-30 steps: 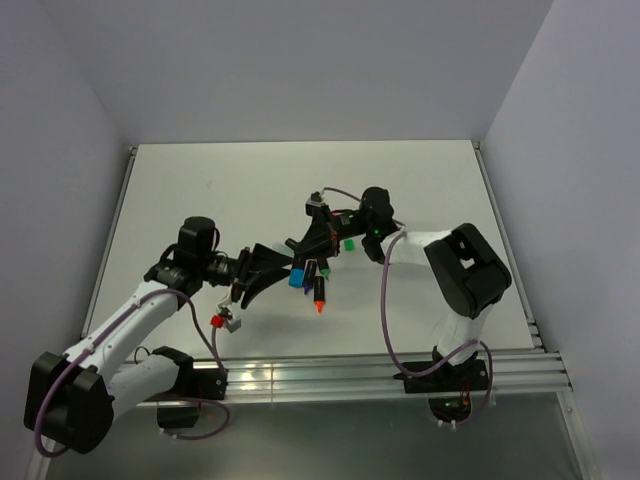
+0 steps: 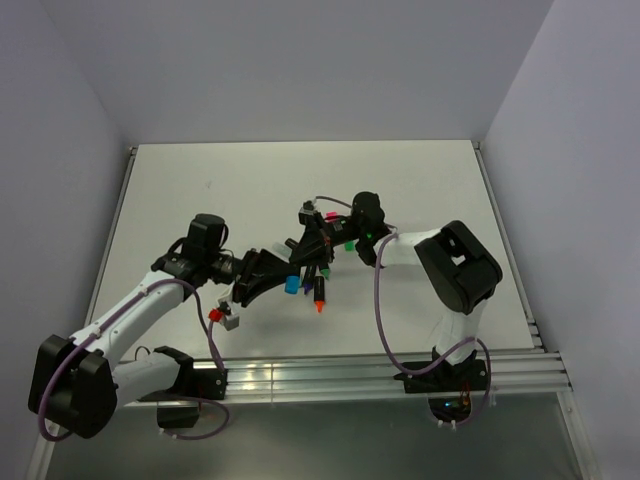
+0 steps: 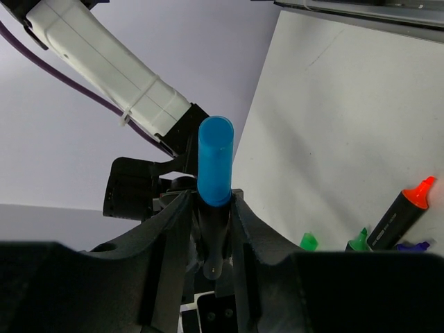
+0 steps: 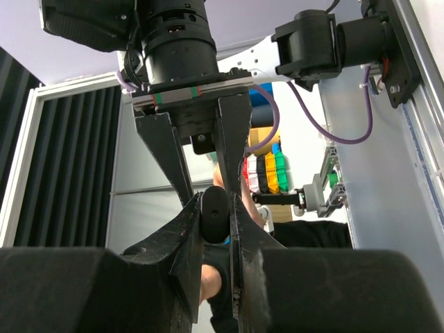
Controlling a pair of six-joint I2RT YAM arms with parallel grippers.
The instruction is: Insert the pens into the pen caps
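Observation:
A blue cap (image 3: 216, 156) sits at the end of a black pen body (image 3: 214, 232) in the left wrist view; whether it is fully seated cannot be told. My left gripper has its fingers against both sides of the pen. From the other side my right gripper clasps it too, the pen's round black end (image 4: 215, 218) showing between its fingertips. From above, both grippers meet over the middle of the table, the blue cap (image 2: 292, 285) poking out toward the front. The contact points are mostly hidden there.
Close to the grippers lie an orange-tipped black pen (image 2: 319, 292) and other pens, partly covered. Green (image 3: 309, 241) and purple (image 3: 414, 247) pieces show there too. The table's back and right areas are clear.
Both grippers, now close together around the pen, have shifted slightly toward each other. The blue cap has moved a little left with them. The pens on the table have stayed put.

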